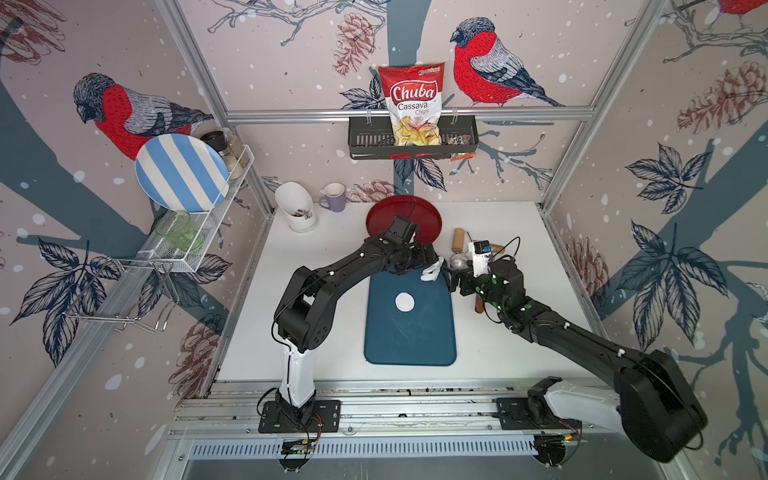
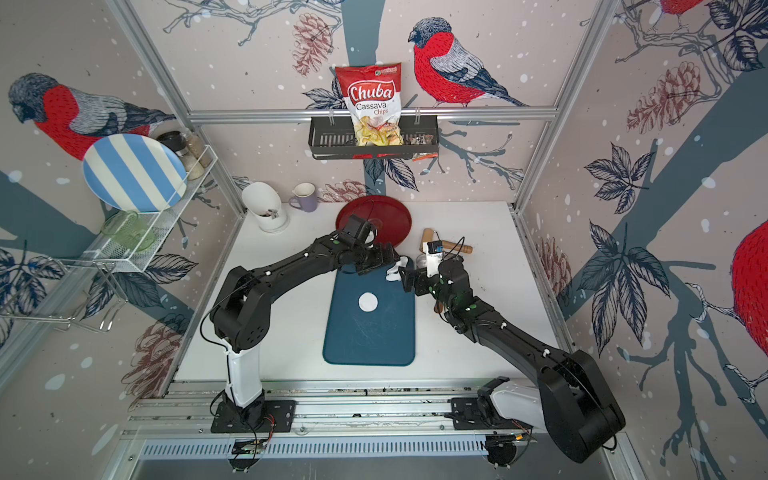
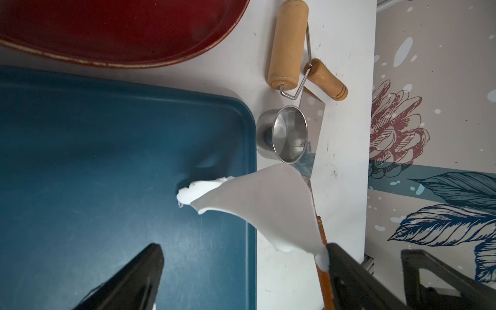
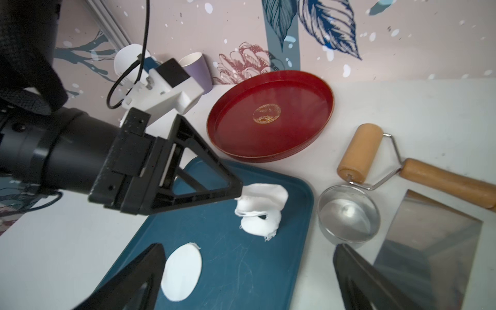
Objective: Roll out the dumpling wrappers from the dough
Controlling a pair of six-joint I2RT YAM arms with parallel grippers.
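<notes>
A soft white sheet of dough (image 3: 263,204) hangs folded from the tip of one finger (image 3: 338,261) of my left gripper (image 1: 432,261), over the far right corner of the blue board (image 1: 410,344). The fingers stand wide apart; the dough clings to that one finger and droops toward the board. My right gripper is open, just right of the dough, nothing between its fingers. Flat on the board lies a round white wrapper (image 1: 405,301). A small wooden roller (image 4: 360,152) and a round metal cutter (image 4: 348,214) rest right of the board.
A metal scraper (image 4: 428,250) lies right of the cutter. The red round tray (image 4: 289,103) sits behind the board. Farther left are a mug (image 1: 333,197) and a white holder (image 1: 297,208). The near half of the board is bare.
</notes>
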